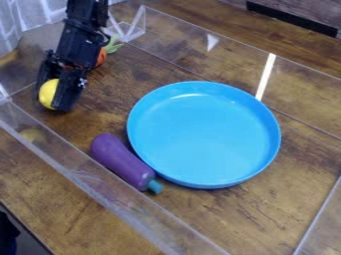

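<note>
My black gripper is at the left of the camera view, shut on a yellow round object, which shows partly between and below its fingers. A carrot with green leaves lies behind the gripper, mostly hidden by it. A blue plate sits in the middle right, and a purple eggplant with a teal stem lies just left of its lower rim.
A clear-walled bin surrounds the scene, its near wall running along the lower left, close to the gripper. Bare wooden floor shows around the plate.
</note>
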